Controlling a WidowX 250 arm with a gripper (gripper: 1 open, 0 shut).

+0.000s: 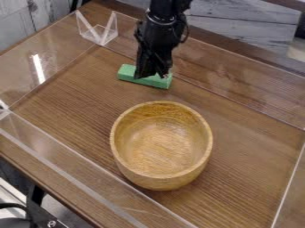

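My black gripper (150, 69) reaches down from the top of the camera view onto a green rectangular block (128, 74) on the wooden table. Its fingertips are at the block's top; whether they touch it, or what is between them, is too small to tell. A large tan bowl (161, 169) stands in the lower middle, apart from the block.
A clear plastic piece (98, 28) is at the back left and another at the left edge. The table (238, 125) is bare to the right and left of the bowl.
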